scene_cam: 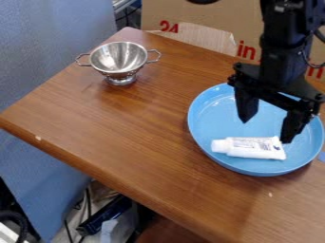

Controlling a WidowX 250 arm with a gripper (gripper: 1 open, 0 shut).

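My black gripper (271,118) hangs over the right part of a blue plate (208,119), its fingers spread open and pointing down. Below the fingers a white tube (249,147) with a cap at its left end lies on the plate, toward the front. Nothing shows between the fingertips.
A steel colander (117,59) with two handles stands at the back left of the wooden table (114,142). A cardboard box (197,14) is behind. The table's left edge borders a blue-grey panel, with cables and clutter below. The middle-left of the table is clear.
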